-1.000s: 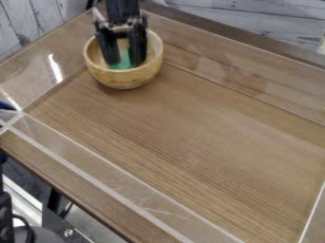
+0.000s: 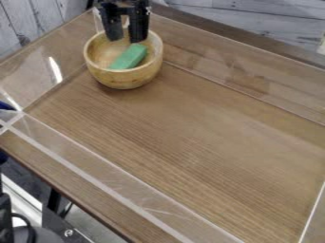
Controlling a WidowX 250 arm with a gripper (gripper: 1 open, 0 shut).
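A wooden bowl (image 2: 108,74) sits on the table at the upper left, with a green oblong object (image 2: 129,57) lying inside it. My dark gripper (image 2: 124,36) hangs over the back part of the bowl, above and behind the green object, its two fingers pointing down and spread apart. Nothing shows clearly between them.
The wooden table (image 2: 203,142) is bare to the right and front of the bowl. A pale plank wall (image 2: 254,24) runs along the back. Some dark items stand off the table's left edge at bottom left.
The gripper shows sharper now and sits at the back of the bowl, with more of the green object visible below it. The bowl looks roughly in the same place.
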